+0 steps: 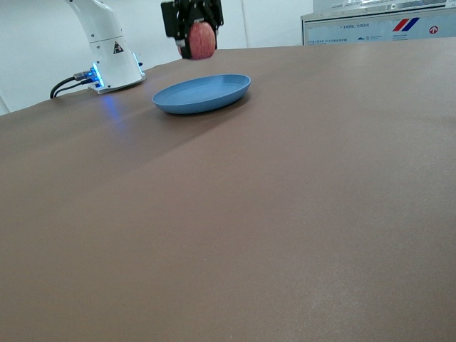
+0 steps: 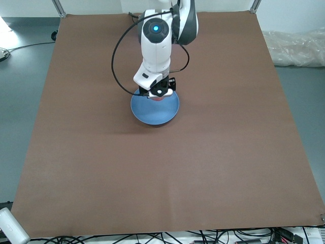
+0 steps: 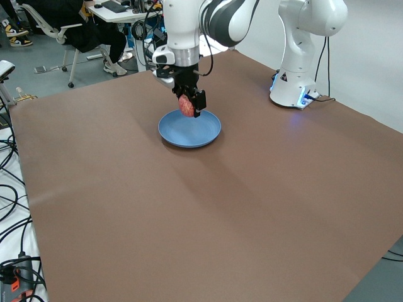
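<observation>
My black gripper [image 1: 198, 39] is shut on a red apple [image 1: 201, 44], held in the air over a blue plate [image 1: 201, 96]. The right view shows the apple [image 3: 186, 106] in the fingers above the plate [image 3: 189, 132]. In the left view the gripper hides most of the apple, with only a red edge showing over the plate [image 2: 155, 112].
The brown table [image 2: 167, 173] is bare around the plate. The arm's white base [image 3: 289, 88] stands at the table's back. Cables [image 2: 101, 239] run beyond the table edge.
</observation>
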